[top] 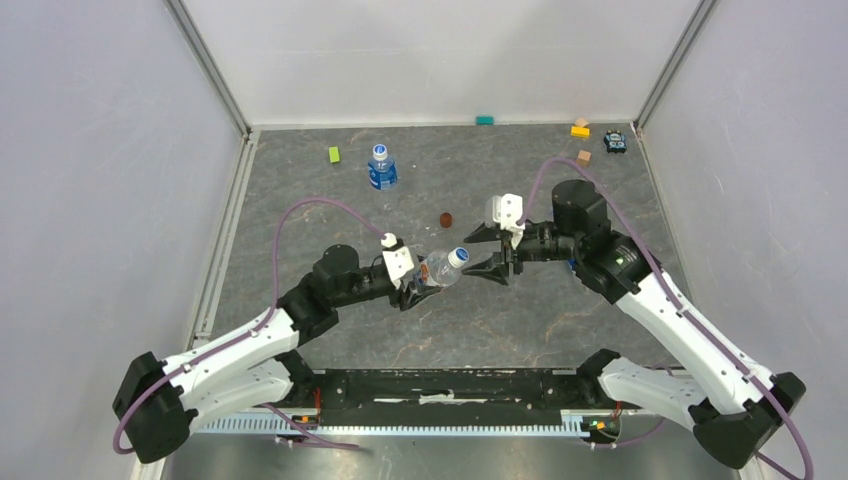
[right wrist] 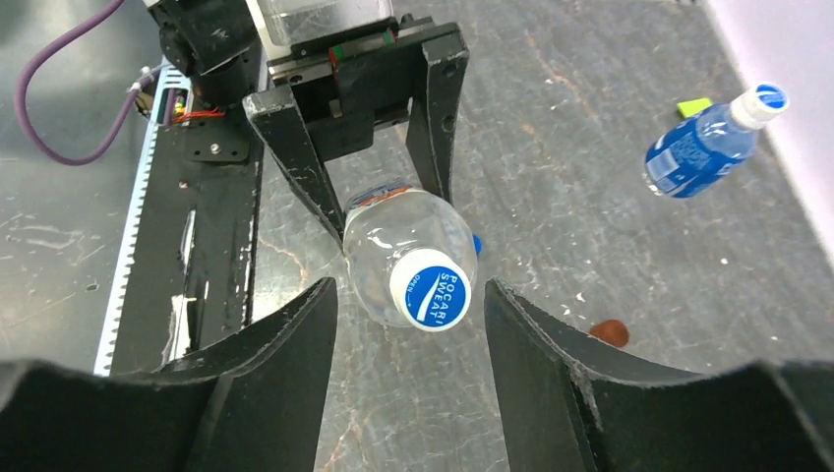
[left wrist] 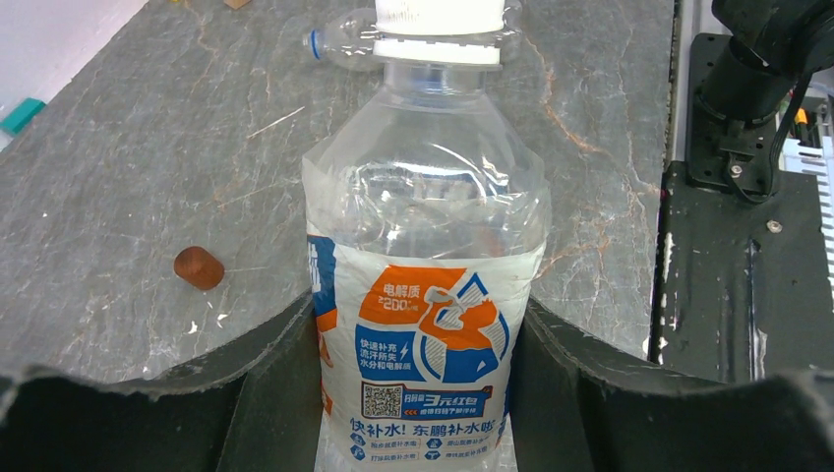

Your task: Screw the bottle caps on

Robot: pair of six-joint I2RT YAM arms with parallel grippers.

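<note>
My left gripper is shut on a clear bottle with an orange and blue label, tilted toward my right arm, its white cap on the neck; whether it is screwed tight I cannot tell. My right gripper stands part open just right of that cap, nothing between its fingers. In the right wrist view the cap faces it, centred between and beyond the fingertips. A blue-labelled bottle with a white cap stands at the back left. Another bottle lies on the table, partly hidden behind the right arm.
Small blocks lie around: green, teal, yellow, tan. A brown round piece is at the middle and a dark toy at the back right. The front middle of the table is clear.
</note>
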